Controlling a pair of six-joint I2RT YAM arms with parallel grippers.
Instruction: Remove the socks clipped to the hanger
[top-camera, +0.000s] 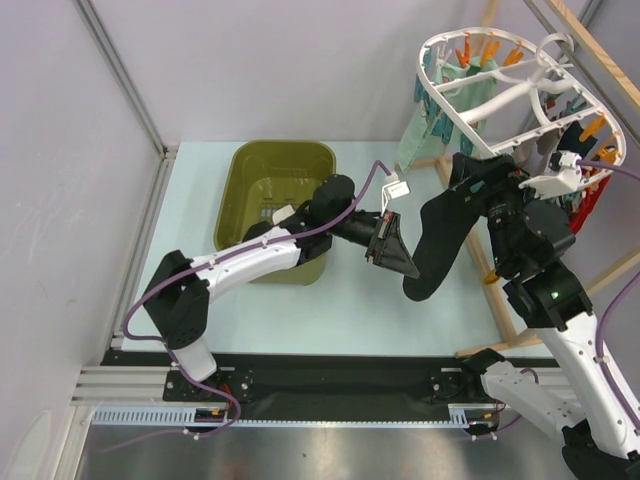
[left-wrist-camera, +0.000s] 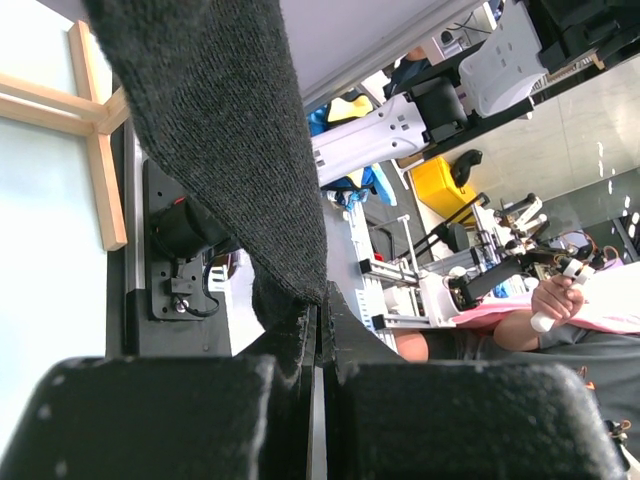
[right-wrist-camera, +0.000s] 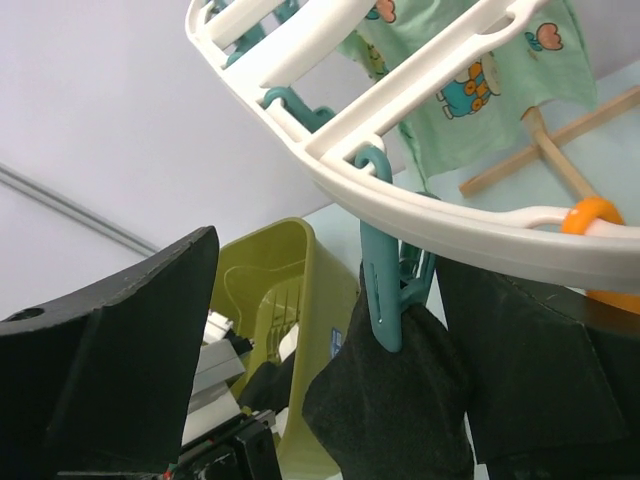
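Note:
A dark grey sock (top-camera: 440, 235) hangs below the white hanger (top-camera: 455, 120) at the right of the top view. A teal clip (right-wrist-camera: 381, 285) on the hanger's rim holds its upper end (right-wrist-camera: 400, 405). My left gripper is shut on the sock's lower part, the cloth (left-wrist-camera: 245, 150) running up from its fingertips. My right gripper is open, one finger (right-wrist-camera: 120, 350) left of the clip and sock, the other (right-wrist-camera: 550, 380) right of them. More socks and a pale green patterned cloth (right-wrist-camera: 475, 95) hang from the ring.
The olive bin (top-camera: 232, 190), with a few items inside, stands behind my left arm on the pale table (top-camera: 360, 320). Beneath the hanger runs a wooden stand (top-camera: 505, 315). Orange clips (top-camera: 592, 128) line the ring, whose rim passes just over my right fingers.

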